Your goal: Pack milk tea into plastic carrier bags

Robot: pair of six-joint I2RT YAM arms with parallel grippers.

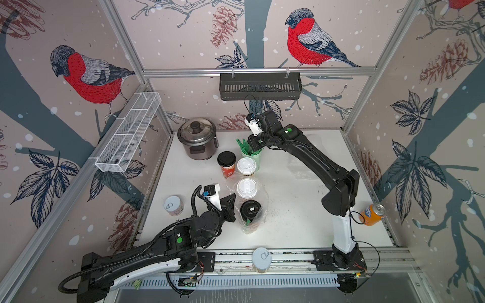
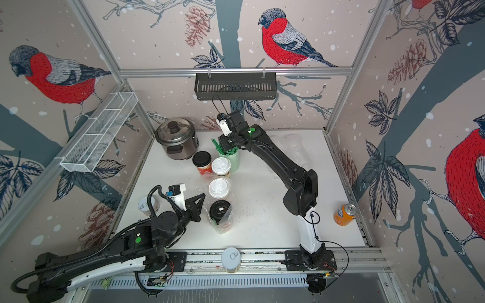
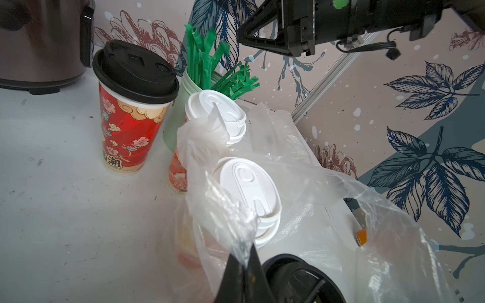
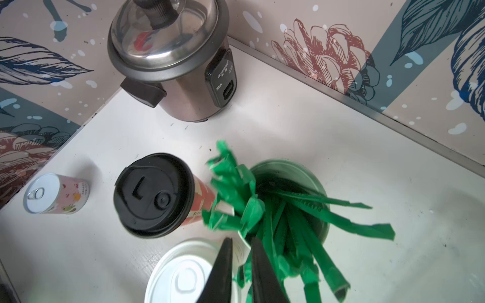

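A clear plastic bag (image 3: 389, 222) stands around a white-lidded cup (image 1: 247, 187) and a black-lidded cup (image 1: 250, 210). My left gripper is shut on a gathered edge of that bag. Outside it, another white-lidded cup (image 1: 246, 165) and a red cup with a black lid (image 3: 136, 108) stand on the table. Green-wrapped straws (image 4: 298, 237) fill a pale green holder (image 4: 290, 169) behind the cups. Right above the straws is my right gripper, its fingers parted by a narrow gap; no straw clearly shows as gripped.
A rice cooker (image 1: 197, 139) occupies the back left, a small can (image 1: 173, 205) the left side. An orange can (image 1: 372, 214) stands at the right edge, another can (image 1: 261, 260) at the front. More clear plastic (image 2: 295, 146) lies at the back right. The right-centre table is bare.
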